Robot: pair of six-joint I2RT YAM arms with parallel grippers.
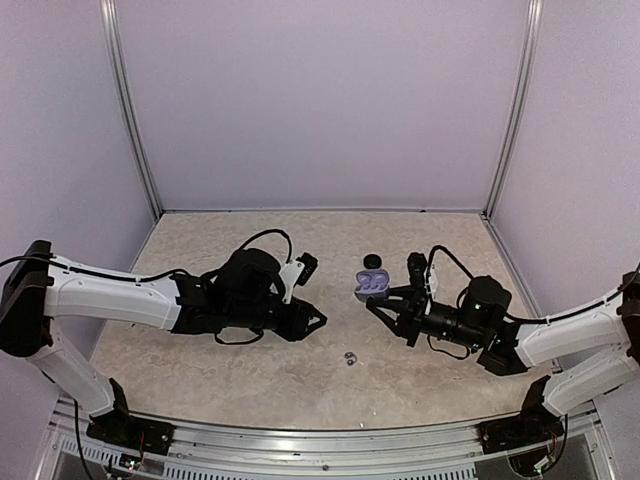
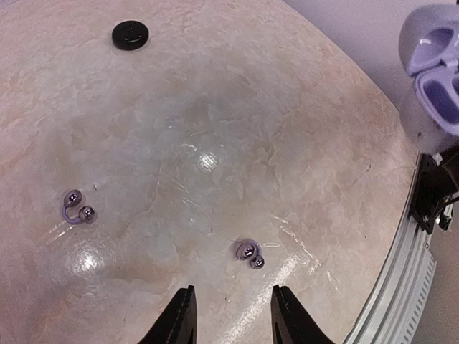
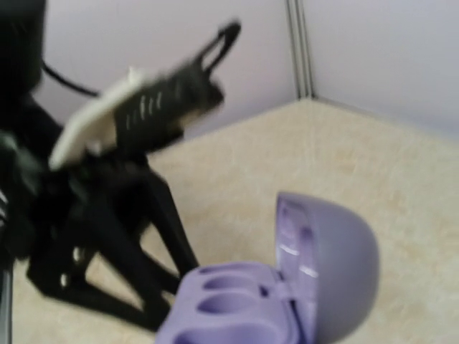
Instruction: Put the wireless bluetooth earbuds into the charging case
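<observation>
A purple charging case [image 1: 371, 283], lid open, is held up by my right gripper [image 1: 374, 305], which is shut on it. The wells of the case [image 3: 229, 304] that show in the right wrist view look empty; its lower part is cut off. My left gripper stands open, nothing between its fingertips, to the left of the case in the top view. Two shiny earbuds lie on the table in the left wrist view: one earbud [image 2: 251, 252] just ahead of the fingers, another earbud [image 2: 77, 208] farther left. Only one earbud [image 1: 350, 357] shows from above.
A black round disc [image 1: 373, 261] lies on the table behind the case. The marbled tabletop [image 1: 260, 385] is otherwise clear. A metal rail [image 1: 330, 437] runs along its front edge, and pale walls close in the back and sides.
</observation>
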